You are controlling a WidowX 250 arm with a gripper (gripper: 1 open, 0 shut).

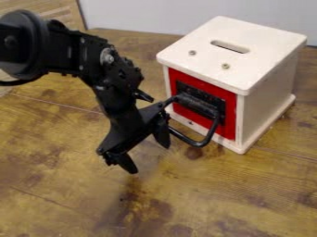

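Observation:
My black gripper (pixel 145 154) points down over the wooden floor, its two fingers spread apart with nothing seen between them. It stands just left and in front of a cream wooden box (pixel 266 88) with a red front panel (pixel 190 116). A black fitting with a bent black bar or tube is on that panel, reaching toward my wrist; whether it touches the arm I cannot tell.
The floor (pixel 173 204) is bare in front and to the left. A white wall (pixel 161 11) runs along the back, with a light wooden board at the top left.

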